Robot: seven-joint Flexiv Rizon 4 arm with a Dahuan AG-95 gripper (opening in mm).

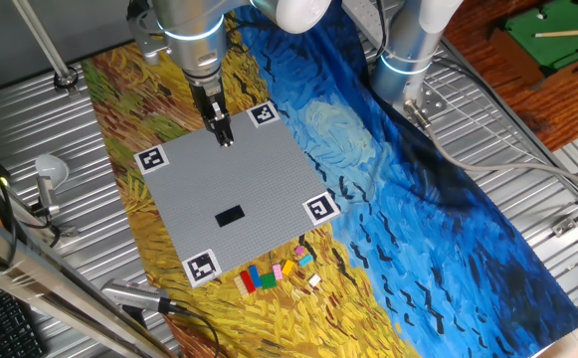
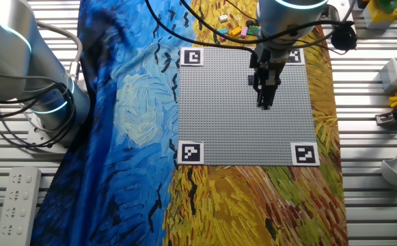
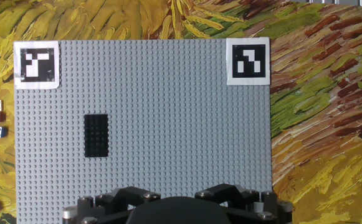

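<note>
A grey studded baseplate (image 1: 269,189) lies flat on the painted cloth, with a black-and-white marker at each corner. On it sits a black rectangular brick block (image 3: 96,135), left of the middle in the wrist view and toward the coloured bricks' side in exterior view 1. My gripper (image 1: 226,144) hangs above the plate, away from the block and over the opposite side. In exterior view 2 the gripper (image 2: 264,106) points down and partly covers the black block (image 2: 251,80). No object shows at its fingertips. The finger gap is too unclear to judge.
Several small coloured bricks (image 1: 269,276) lie on the cloth beyond one plate edge. My arm's base (image 1: 405,75) stands on the blue side. A cable (image 2: 205,42) crosses in front of exterior view 2. Most of the plate is bare.
</note>
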